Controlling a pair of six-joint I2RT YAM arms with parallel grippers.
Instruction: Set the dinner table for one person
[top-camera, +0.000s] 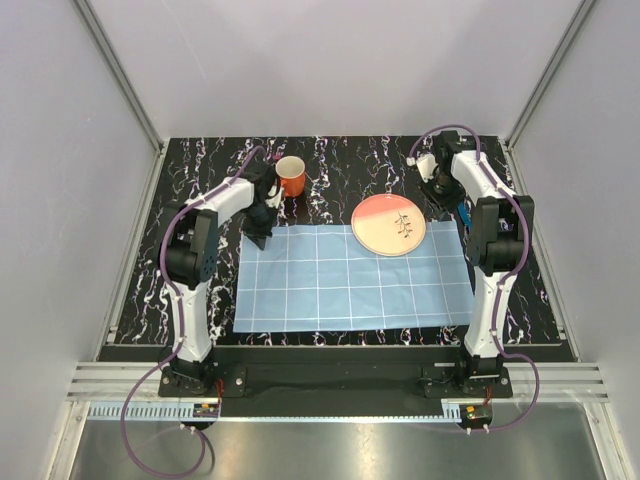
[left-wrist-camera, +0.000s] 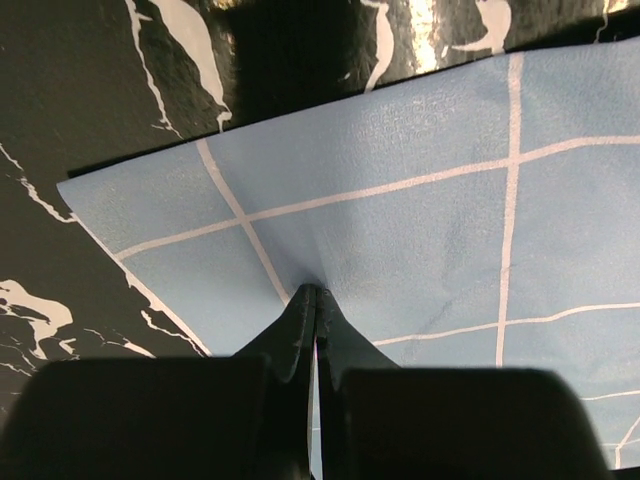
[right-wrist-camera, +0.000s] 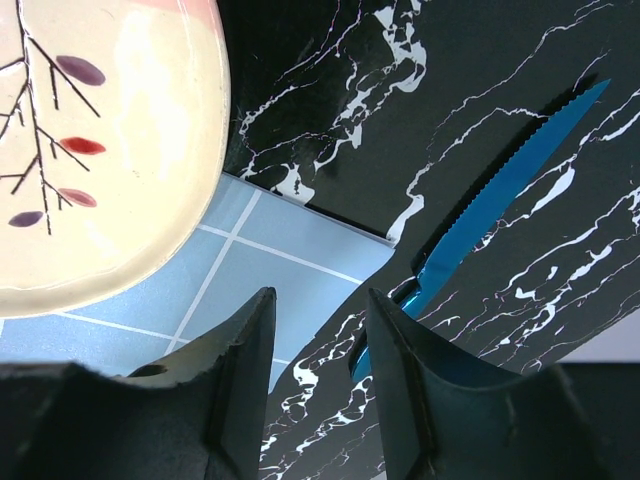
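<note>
A blue cloth mat (top-camera: 305, 285) with white lines lies flat on the dark marbled table. On its upper right part rests a pink and cream plate (top-camera: 385, 225) with a twig pattern, overlapping the mat's far edge. My left gripper is shut over the mat's far left corner; no object shows between its fingers. Right of the plate, my right gripper stands open with an empty gap, above the mat's far right corner. A blue serrated knife (right-wrist-camera: 478, 222) lies on the table to its right, its handle end partly behind the right finger.
An orange cup (top-camera: 291, 176) stands beyond the mat, close to the left arm. Something pink (top-camera: 277, 156), too small to make out, lies behind the left gripper. The table between cup and plate is clear. Walls border both sides.
</note>
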